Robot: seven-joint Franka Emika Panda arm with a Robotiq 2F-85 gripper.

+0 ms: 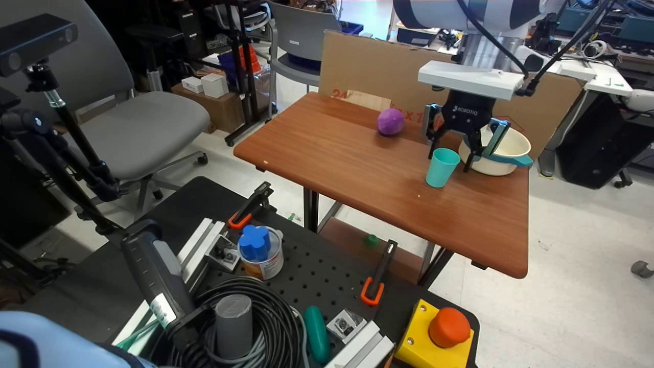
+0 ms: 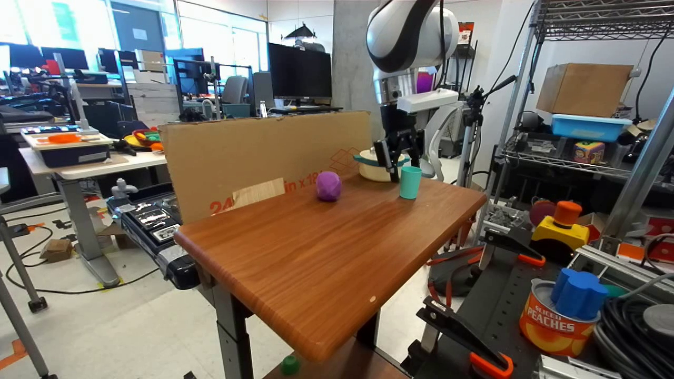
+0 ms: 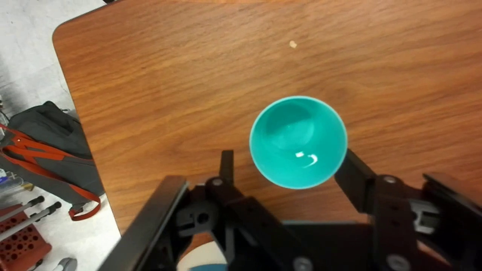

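Observation:
A teal cup stands upright on the brown table, and its inside looks empty in the wrist view. My gripper points down at the cup, fingers parted. From the wrist, one finger shows a gap to the cup's left. The other finger lies close against its right side; whether it touches I cannot tell. Behind the cup sits a cream pot with teal handles, partly covered by my gripper. A purple ball rests farther along the table.
A cardboard sheet stands upright along the table's back edge. The table's front and the half away from the pot are clear. A separate black bench holds a can, clamps and a red stop button.

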